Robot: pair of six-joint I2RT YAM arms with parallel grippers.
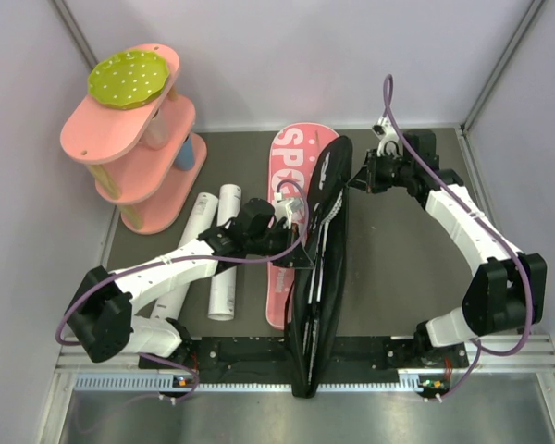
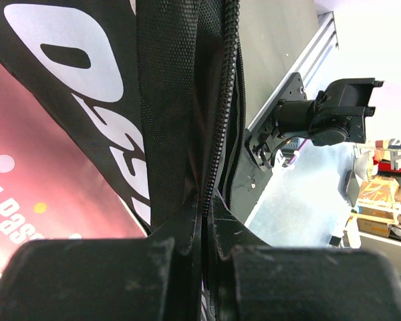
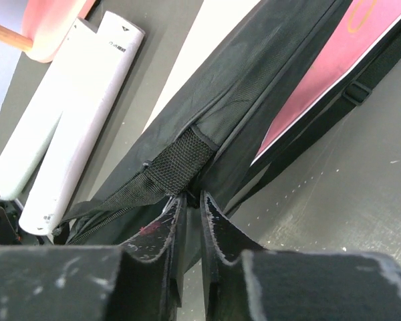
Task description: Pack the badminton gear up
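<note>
The long black racket bag [image 1: 324, 305] lies over a pink board [image 1: 287, 148], its opening showing racket shafts and strings. My left gripper [image 1: 296, 259] is over the bag's middle, shut at the zipper [image 2: 220, 120]; whether anything thin is between its fingers is unclear. My right gripper [image 1: 356, 180] is at the bag's upper right edge; in the right wrist view its fingertips are close together at a mesh strip [image 3: 177, 160] on the bag, what lies between them hidden.
Two white shuttlecock tubes [image 1: 222, 296] lie left of the bag. A pink shelf [image 1: 97, 134] with a green dish stands at the back left. The floor right of the bag is clear.
</note>
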